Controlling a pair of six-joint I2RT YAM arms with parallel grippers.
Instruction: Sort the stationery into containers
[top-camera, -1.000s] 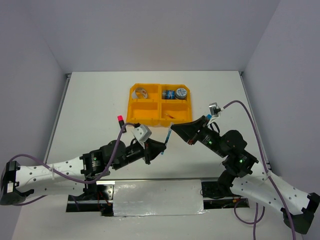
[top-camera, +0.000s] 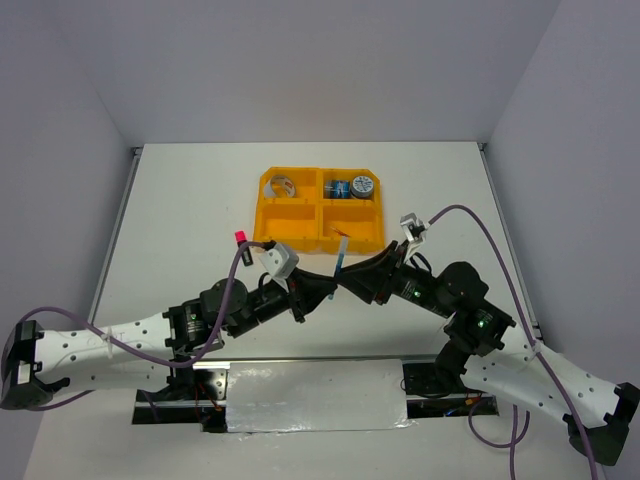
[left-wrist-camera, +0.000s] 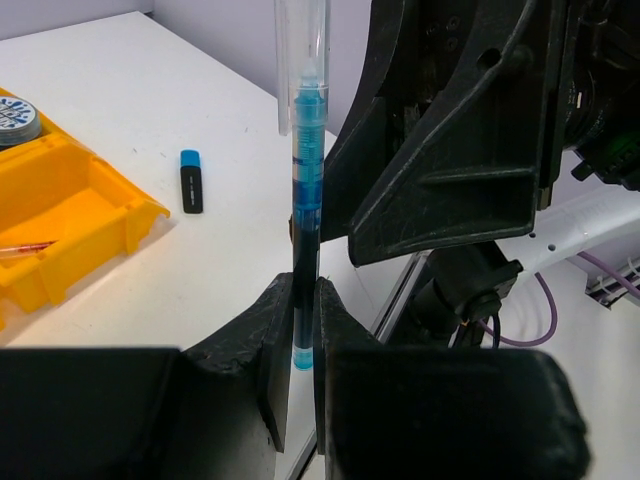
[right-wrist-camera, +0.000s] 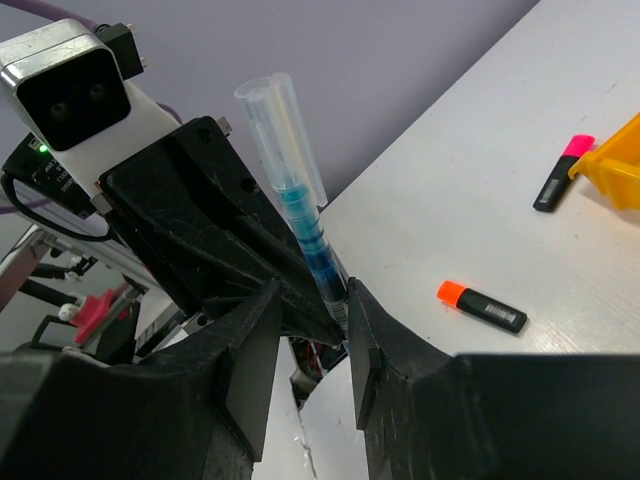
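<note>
A pen with a clear cap and blue barrel (top-camera: 341, 254) stands nearly upright, in front of the yellow container (top-camera: 300, 242). My left gripper is shut on its lower barrel. Facing it, my right gripper is open, with the pen passing between its fingers; a gap shows on the left side, while contact on the right is unclear. A pink-capped marker (right-wrist-camera: 564, 172) and an orange-capped marker (right-wrist-camera: 482, 306) lie on the table in the right wrist view. In the left wrist view, a blue-capped marker (left-wrist-camera: 191, 182) lies beside the container.
The divided container holds a tape roll (top-camera: 280, 187), a blue item (top-camera: 337, 189), a round tin (top-camera: 362, 187) and an orange-looking item (top-camera: 341, 234) in the front right compartment. Both grippers are very close together. White table (top-camera: 180, 200) is clear at the left.
My right gripper has come left and down to the pen, closing the distance to the left gripper. The left gripper and pen have shifted slightly right.
</note>
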